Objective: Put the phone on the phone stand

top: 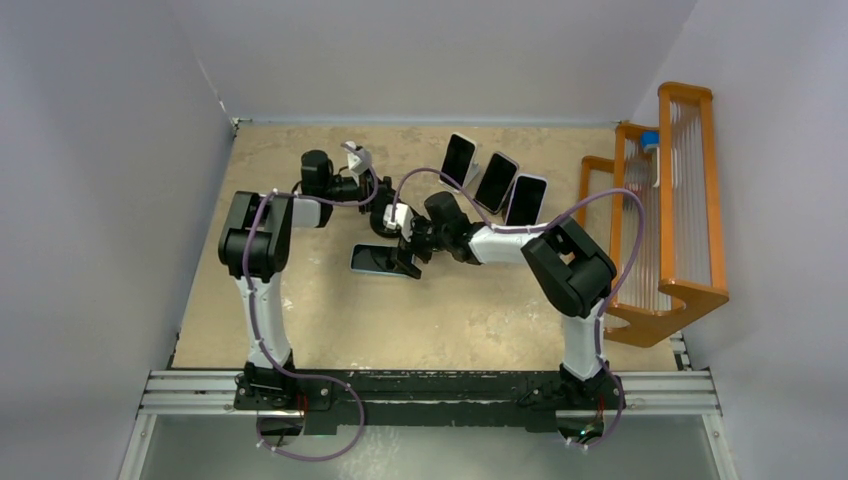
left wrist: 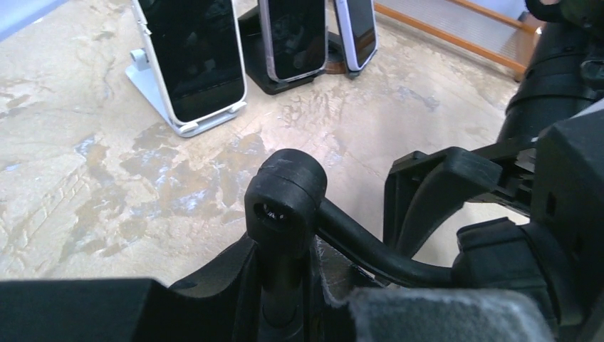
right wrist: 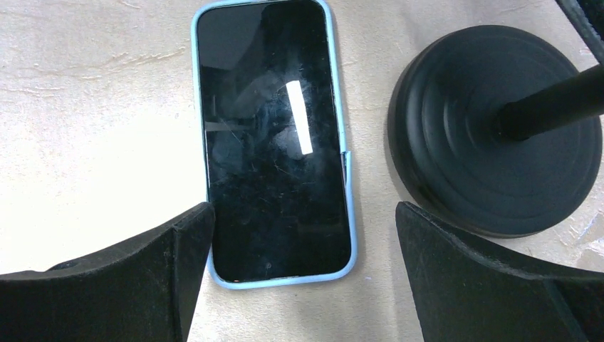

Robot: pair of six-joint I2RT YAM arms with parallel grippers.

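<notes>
The phone [right wrist: 278, 142], dark-screened with a light blue edge, lies face up on the table [right wrist: 92, 157]. Over its right end in the top view is my right gripper [top: 404, 258], open. In the right wrist view the near end of the phone shows between the two fingers, the left one overlapping its edge; their height above it is unclear. Close beside the phone stands the black phone stand [right wrist: 491, 178] with a round base and a post. My left gripper is shut on that post, just below its hinged top.
Three other phones stand propped on holders at the back: a white one [top: 459, 160], a dark one [top: 497, 182] and a pale-edged one [top: 525, 200]. A wooden rack [top: 690, 200] is at the right. The front of the table is clear.
</notes>
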